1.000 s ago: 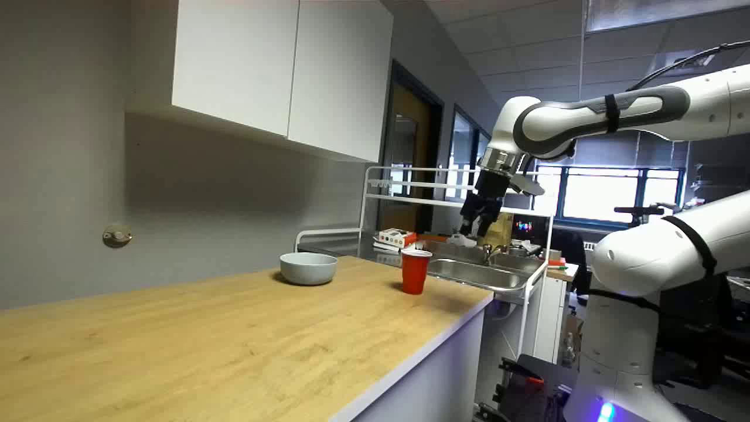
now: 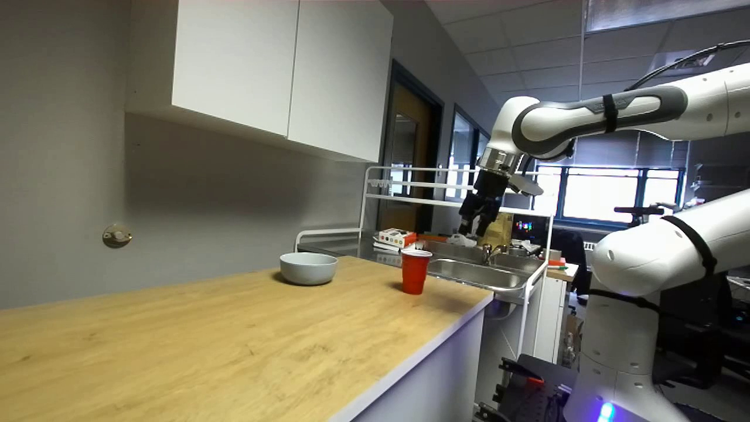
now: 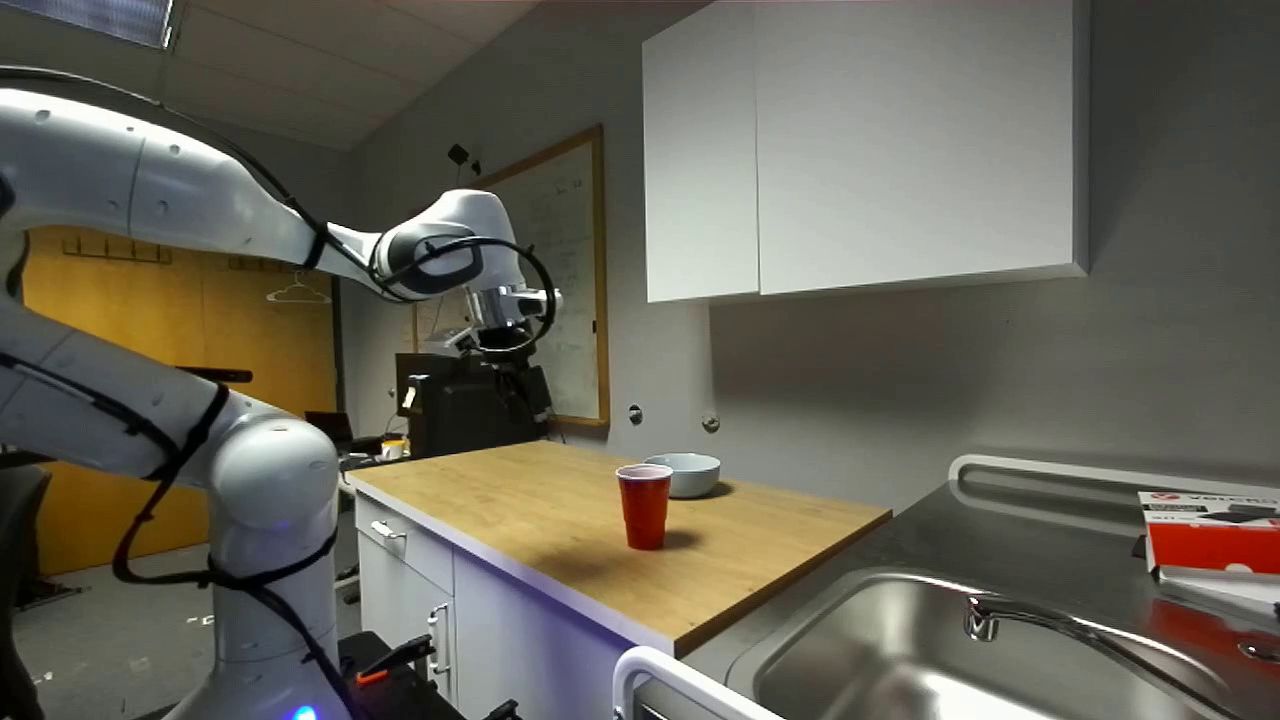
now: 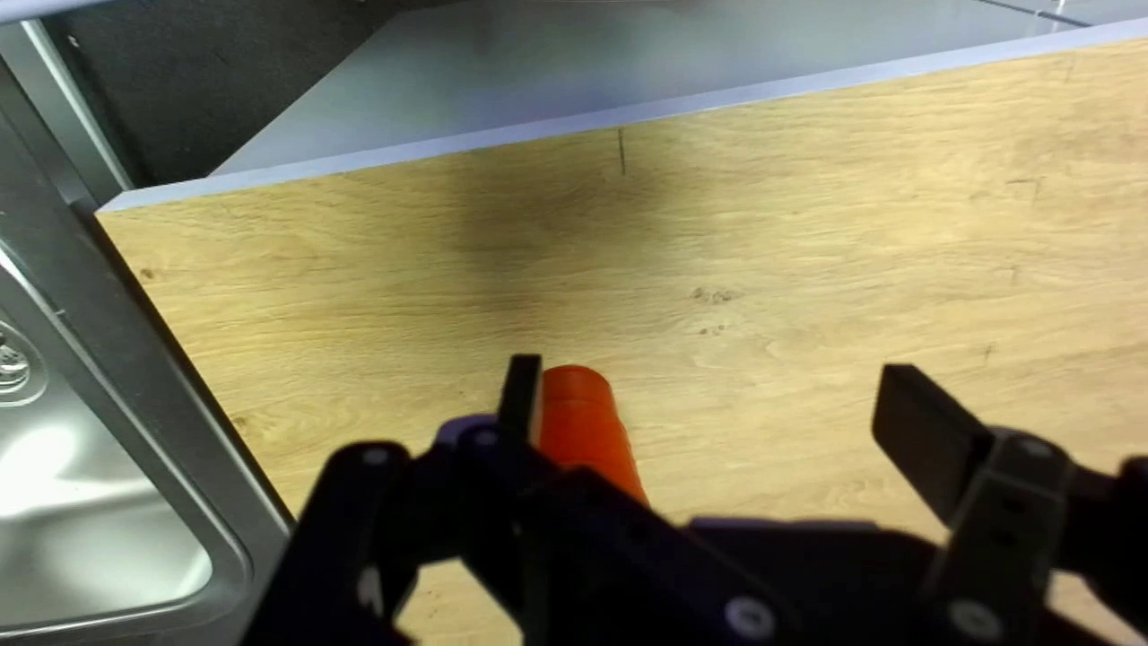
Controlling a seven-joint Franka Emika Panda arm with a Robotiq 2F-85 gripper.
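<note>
A red cup (image 2: 415, 273) with a white rim stands upright on the wooden counter (image 2: 232, 330), near its sink end. Behind the cup in the second exterior view (image 3: 644, 510) is a grey-blue bowl (image 3: 686, 476), which looks empty from outside though its inside is mostly hidden. My gripper (image 2: 472, 228) hangs well above the counter, clear of both. In the wrist view the gripper is open, its fingers wide apart with nothing held. Part of the red cup (image 4: 587, 431) shows below, beside the left finger, which covers some of it.
A metal sink (image 3: 888, 648) with a faucet (image 3: 1032, 618) adjoins the counter's end. White wall cabinets (image 2: 281, 70) hang above the back. A white rack frame (image 2: 450, 203) stands by the sink. Much of the counter is bare.
</note>
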